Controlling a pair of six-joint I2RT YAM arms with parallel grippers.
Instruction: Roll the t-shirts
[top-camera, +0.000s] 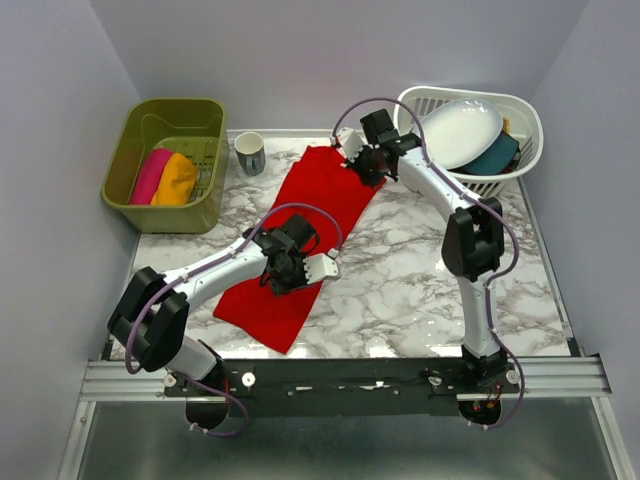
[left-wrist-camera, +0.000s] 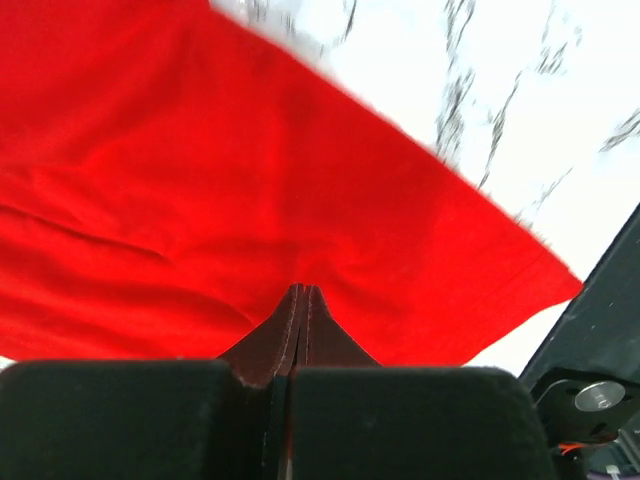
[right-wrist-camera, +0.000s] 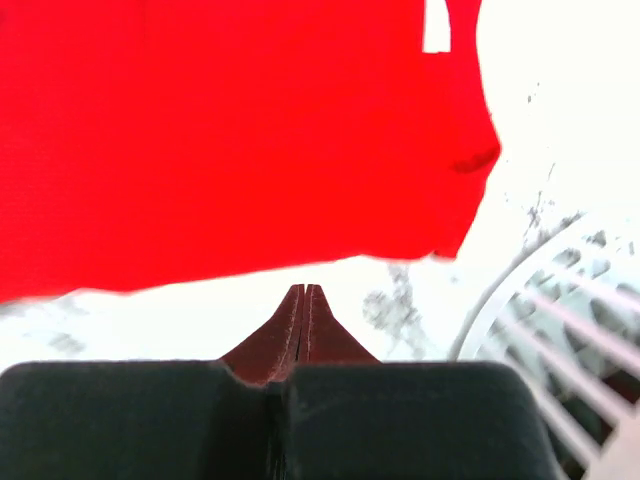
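One red t-shirt lies flat as a long slanting strip on the marble table, from the front left up to the back wall. Over its front half, my left gripper is shut; the left wrist view shows its fingertips together above red cloth with a few soft creases. My right gripper is by the shirt's far end, on its right side. From the right wrist view, its shut fingertips appear just outside the cloth's edge. No cloth shows between either pair of fingers.
A green bin at the back left holds a pink roll and a yellow roll. Beside it stands a grey mug. A white basket with a plate fills the back right. The table's front right is bare.
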